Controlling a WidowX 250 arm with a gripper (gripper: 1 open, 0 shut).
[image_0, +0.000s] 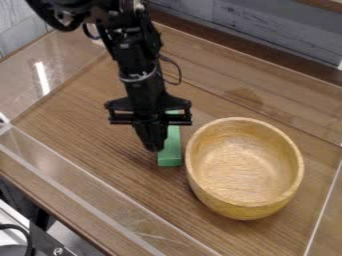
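A black robot arm reaches down from the top to my gripper (144, 138), which hangs over the wooden table at the centre. A green block (170, 154) lies on the table just right of and partly behind the gripper, beside the bowl. The fingertips are dark and small; whether anything is between them is hard to see, and whether the gripper is open or shut is unclear.
A large yellow bowl (242, 163) takes up the right side, close to the green block. The table (74, 150) is clear at left and front. A wall runs along the back right, and a cable lies at the lower left edge.
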